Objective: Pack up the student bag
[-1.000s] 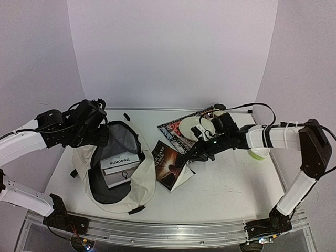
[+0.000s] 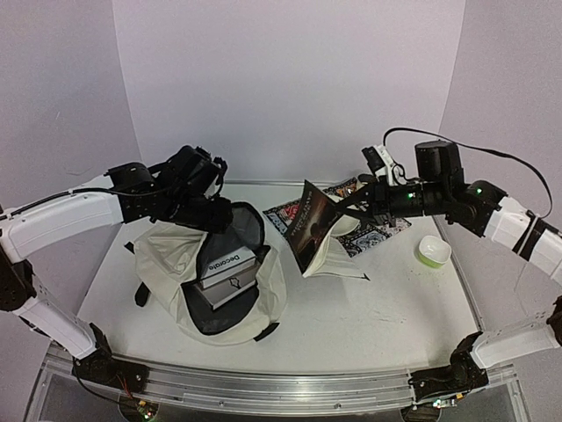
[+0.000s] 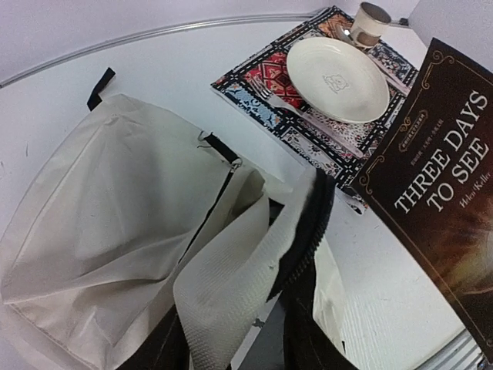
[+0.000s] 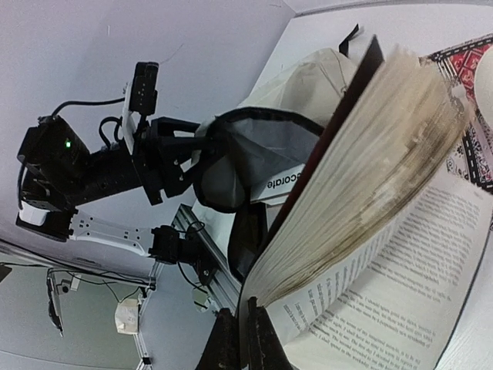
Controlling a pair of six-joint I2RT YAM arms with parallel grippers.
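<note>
The light beige bag (image 2: 162, 259) lies unzipped at the left of the table, with white boxes, one marked "Decorate" (image 2: 230, 263), inside its dark lining. At its upper rim, my left gripper (image 2: 226, 211) is shut on the bag's fabric, which bunches up between the fingers in the left wrist view. To the right of the bag, a dark-covered book, "Three Days to See" (image 3: 447, 177), hangs tilted above the table. My right gripper is shut on one edge of it. Its pages (image 4: 354, 177) fan open and its other side sags.
Behind the book lies a patterned placemat (image 3: 269, 85) with a white plate (image 3: 339, 81), a fork (image 3: 308, 119) and a metal cup (image 3: 370, 23). A white and green bowl (image 2: 434, 251) stands at the right edge. The front right of the table is clear.
The left gripper has moved right, pulling the bag's upper rim and shifting the bag with it. The right gripper has risen and moved right with the book, which has swung open.
</note>
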